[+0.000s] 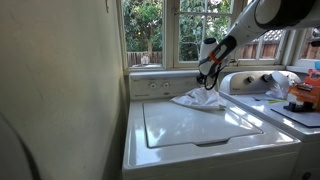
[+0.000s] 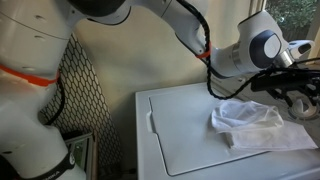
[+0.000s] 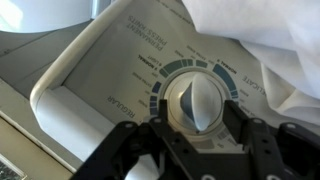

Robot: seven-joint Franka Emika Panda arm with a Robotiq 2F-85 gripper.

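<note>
A round control dial with a silver ridged knob (image 3: 201,101) lies right in front of my gripper in the wrist view. The fingers stand apart at the knob's near side, with no object held between them; whether they touch the knob cannot be told. Printed cycle labels ring the dial on the grey panel. From outside, my gripper (image 1: 207,79) is at the back of the white machine (image 1: 190,125), by its control panel (image 1: 160,84). A white cloth (image 2: 255,127) lies crumpled on the machine's top, below the gripper.
A second white machine (image 1: 262,82) stands to the right, with an orange-and-white item (image 1: 303,92) on top. Windows (image 1: 195,30) rise close behind the panel, and a wall (image 1: 60,80) borders the left side. The machine's lid (image 2: 185,130) is clear in front of the cloth.
</note>
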